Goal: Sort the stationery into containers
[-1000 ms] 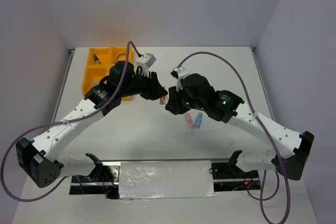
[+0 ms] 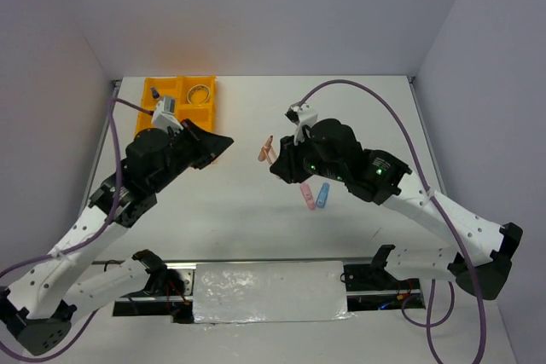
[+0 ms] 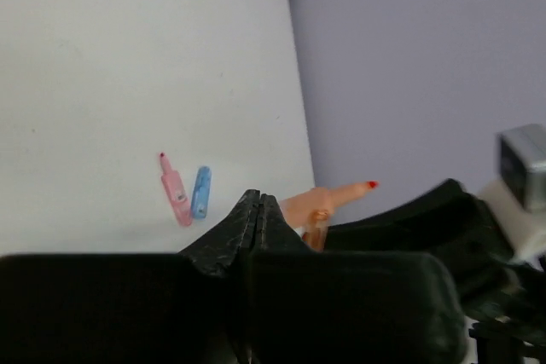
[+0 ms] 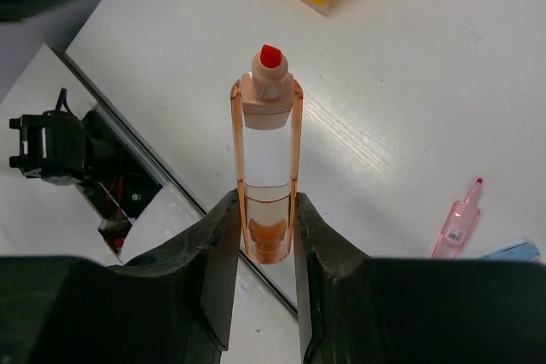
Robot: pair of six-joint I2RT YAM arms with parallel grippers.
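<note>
Held up over the table is an orange marker [image 4: 268, 159] with its red tip bare, and my right gripper is shut on its lower end. In the left wrist view the same marker [image 3: 337, 198] shows at the right, apart from my left gripper, which is shut with nothing visible between its fingers. A pink marker [image 2: 307, 195] lies on the table beside a blue marker [image 2: 322, 194], both just right of the centre. The yellow divided container [image 2: 171, 89] stands at the back left, partly hidden by my left arm.
A dark item [image 2: 154, 92] and a yellow ring-shaped roll [image 2: 198, 95] are in the yellow container. Walls close off the back and both sides. The white tabletop [image 2: 222, 219] is clear in front and at the back right.
My left gripper was right by the orange marker and has drawn back to the left, leaving a gap. The right gripper has shifted slightly right and still has the marker.
</note>
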